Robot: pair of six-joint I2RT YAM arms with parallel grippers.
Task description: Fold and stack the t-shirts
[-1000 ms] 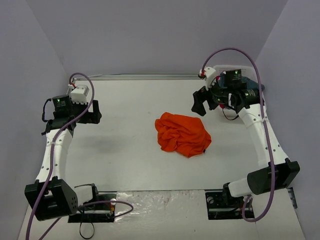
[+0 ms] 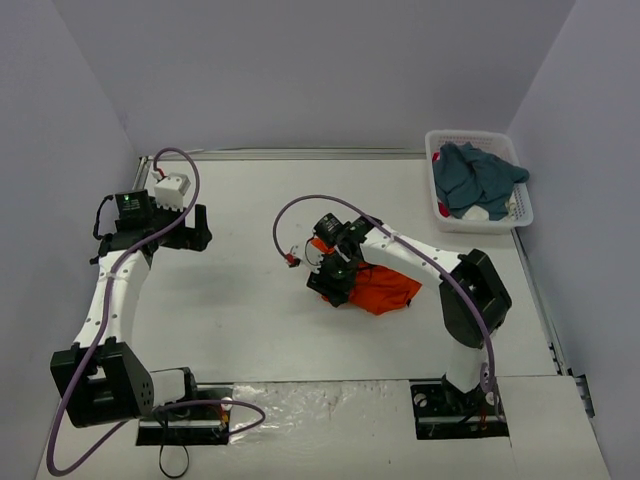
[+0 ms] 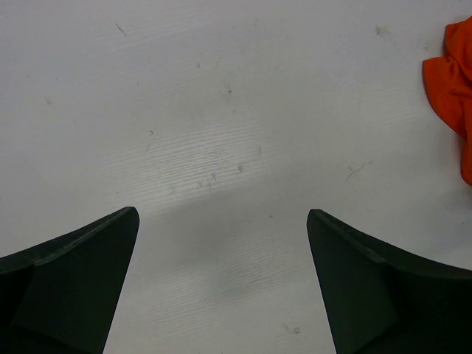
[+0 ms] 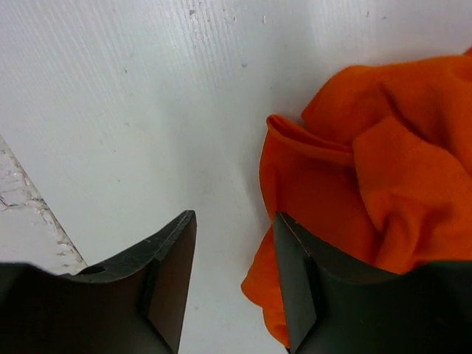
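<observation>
An orange t-shirt [image 2: 385, 290] lies crumpled on the white table, right of the middle. Over its left part is my right gripper [image 2: 326, 290], hiding some of the cloth. In the right wrist view the right gripper has its fingers partly apart. Bare table and an edge of the orange shirt [image 4: 413, 177] show in the gap; no cloth is visibly pinched at the tips. My left gripper [image 2: 192, 232] is wide open over the table's left side, nothing between its fingers. The shirt [image 3: 450, 88] just enters the left wrist view at the right edge.
A white basket [image 2: 480, 226] with a teal cloth [image 2: 475, 178] and other items stands at the back right. Bare table [image 2: 250, 260] lies between the left gripper and the shirt. Plastic wrap [image 2: 320, 415] covers the area beyond the front edge.
My right gripper has come from near the basket, leftward and forward, over the shirt to its left part. The left arm shifted slightly right. The shirt looks largely unmoved.
</observation>
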